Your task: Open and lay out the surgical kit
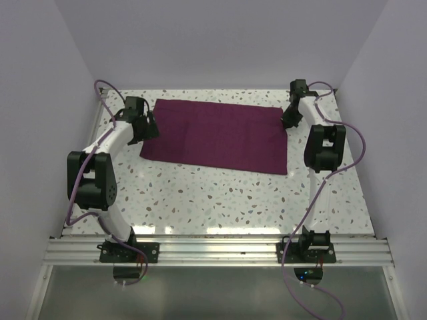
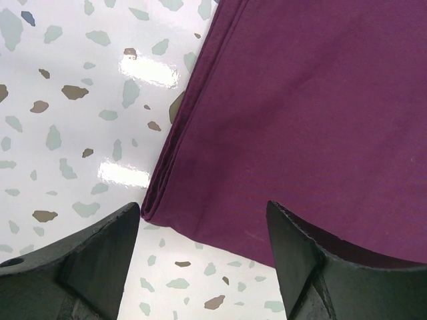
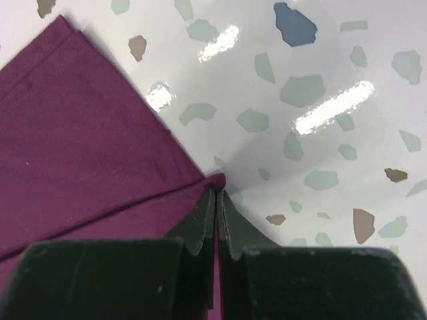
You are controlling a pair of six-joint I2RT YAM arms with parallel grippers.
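A folded maroon cloth [image 1: 220,137] lies flat as a wide rectangle across the back half of the table. In the right wrist view my right gripper is shut on the corner of the cloth's upper flap, at its right edge. The layer beneath [image 3: 100,140] stretches away behind that fold. My left gripper stands open over the near left corner of the cloth [image 2: 267,133], that corner showing between its spread fingers. Anything inside the folds is hidden.
The speckled table [image 1: 200,200] is bare in front of the cloth and along both sides. Grey walls [image 1: 220,47] close in the back and sides. A metal rail [image 1: 220,250] runs along the front edge.
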